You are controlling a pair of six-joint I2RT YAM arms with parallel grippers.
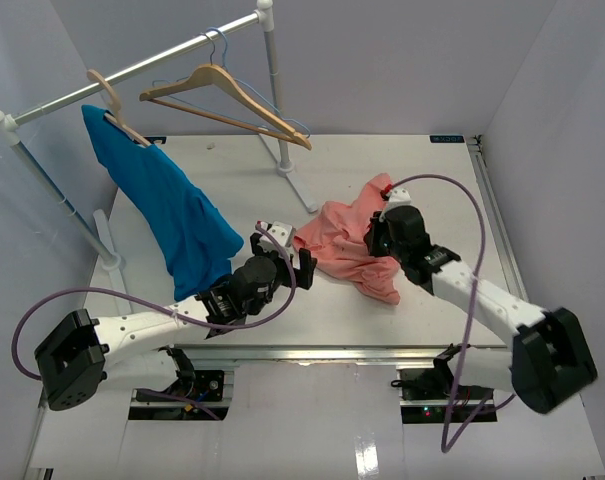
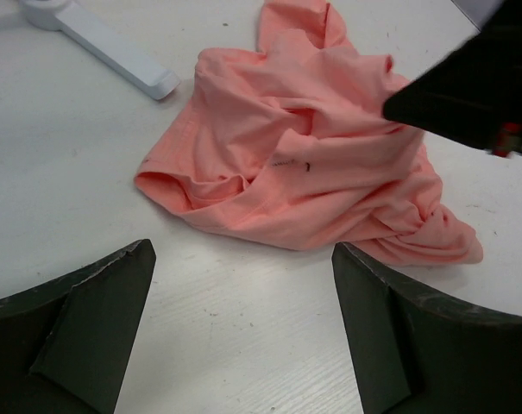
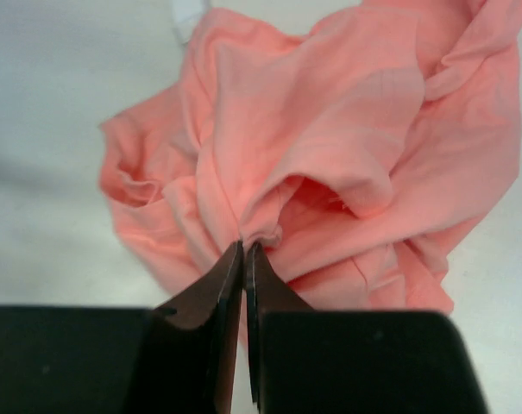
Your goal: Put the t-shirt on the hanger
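Note:
The pink t-shirt [image 1: 342, 240] lies crumpled on the white table. In the right wrist view my right gripper is shut on a fold of it, the fingers meeting at the cloth [image 3: 304, 121]. My left gripper stands open just left of and in front of the shirt, with nothing between its fingers. A wooden hanger [image 1: 212, 78] hangs empty on the rail, with blue hangers behind it.
The white rack [image 1: 142, 65] spans the back left. A blue garment [image 1: 172, 220] hangs from another hanger at the left. The rack's foot [image 2: 122, 60] lies behind the shirt. The table's right side is clear.

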